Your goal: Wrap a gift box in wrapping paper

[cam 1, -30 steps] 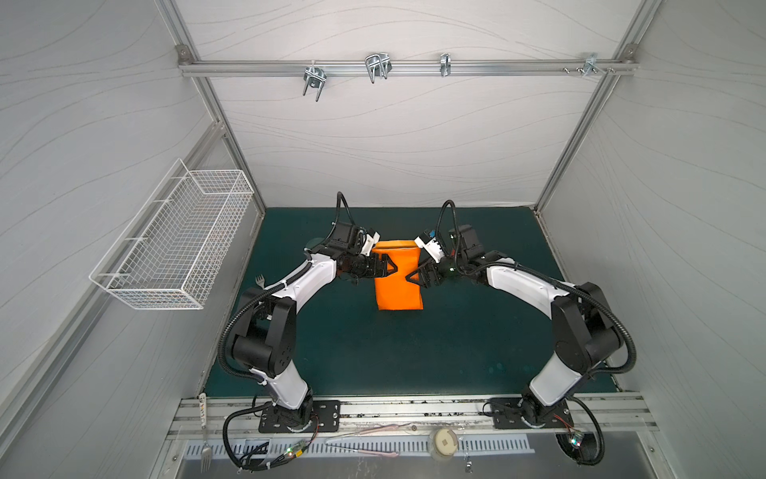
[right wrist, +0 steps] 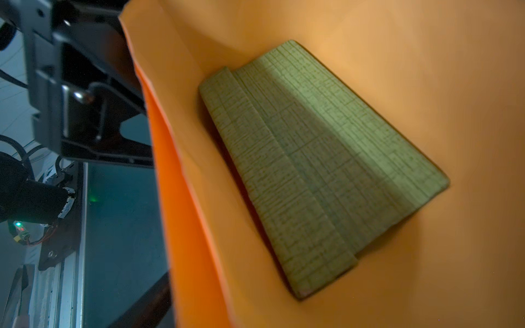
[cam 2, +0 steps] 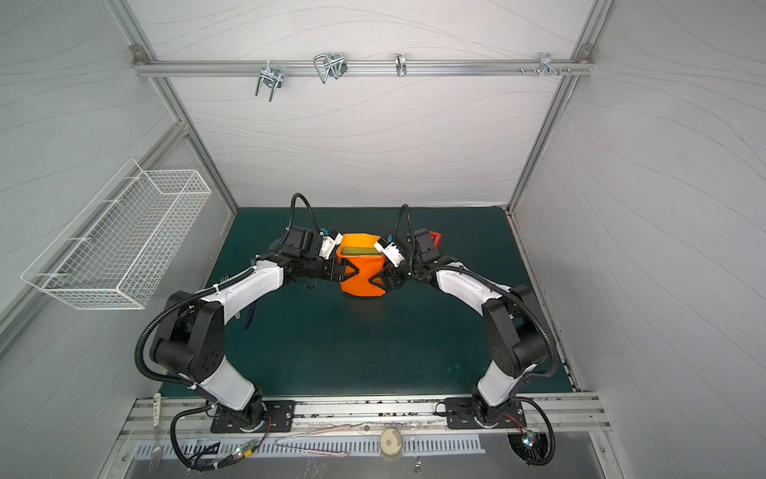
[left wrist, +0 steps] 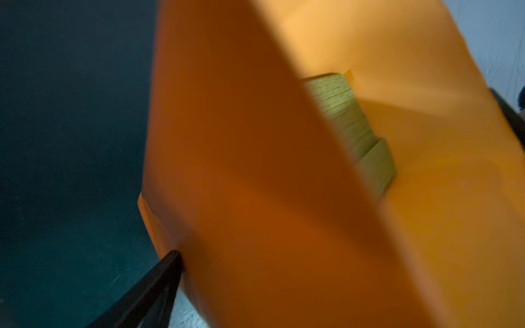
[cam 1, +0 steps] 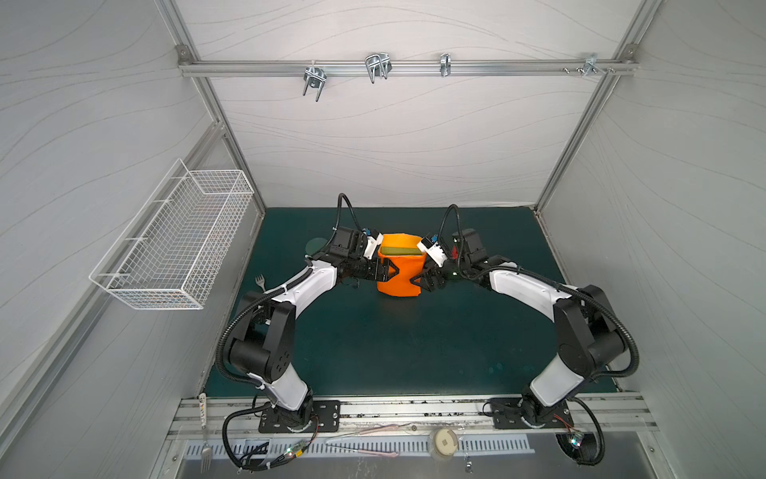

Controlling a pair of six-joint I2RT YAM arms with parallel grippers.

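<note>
The orange wrapping paper (cam 1: pixel 399 283) stands as an upright sleeve, its top gaping, between my two grippers. Inside sits the olive-green gift box (right wrist: pixel 322 158), patterned with fine lines; the paper surrounds it and hides its lower part. At the sleeve's left side is my left gripper (cam 1: pixel 392 270); in the left wrist view one black finger (left wrist: pixel 155 292) shows beside the paper, but its grip is hidden by the sheet. My right gripper (cam 1: pixel 418 279) is shut on the paper's right side, its contact partly hidden.
Green table is clear in front of the paper. A fork (cam 1: pixel 260 282) lies at the left, and a red object (cam 2: pixel 435 238) is partly hidden behind the right arm. The white wire basket (cam 1: pixel 179 239) hangs on the left wall.
The paper's lower end has risen and swung back from its position a second ago. Its top has spread from a narrow slit, bringing the green box into view. Both grippers shifted slightly.
</note>
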